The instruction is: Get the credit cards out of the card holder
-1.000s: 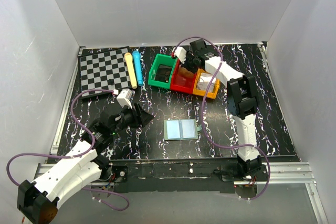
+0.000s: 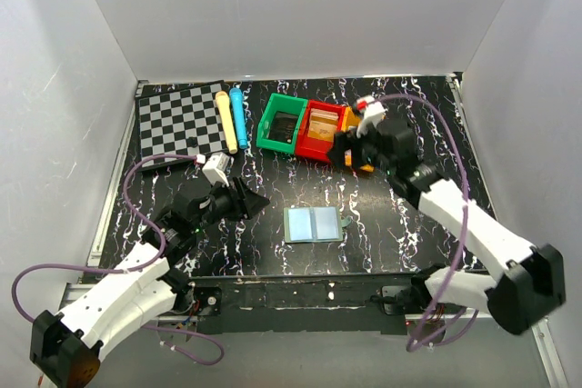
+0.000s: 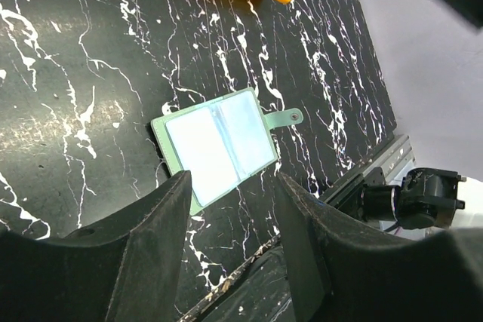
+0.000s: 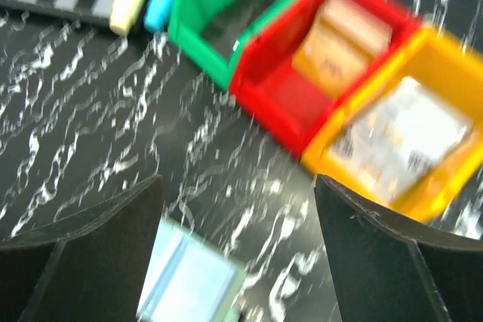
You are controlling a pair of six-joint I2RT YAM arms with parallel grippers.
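Note:
A pale green card holder (image 2: 300,224) lies open on the black marbled table, its clear sleeves facing up and a tab at its right side; in the left wrist view it (image 3: 204,152) is in the middle, in the right wrist view (image 4: 189,288) at the bottom edge. My left gripper (image 2: 251,202) hangs left of and above the holder, fingers apart, nothing between them. My right gripper (image 2: 340,152) is over the yellow bin, blurred, with its fingers (image 4: 377,254) wide open and empty.
Green (image 2: 271,138), red (image 2: 311,147) and yellow (image 4: 430,201) bins stand at the back. A checkered board (image 2: 173,124) with a cream roll (image 2: 225,120) and a blue roll (image 2: 238,120) lies back left. The table around the holder is clear.
The right arm has risen and swung forward and rightward from the back of the red bin toward the yellow bin's front. The left arm has barely moved.

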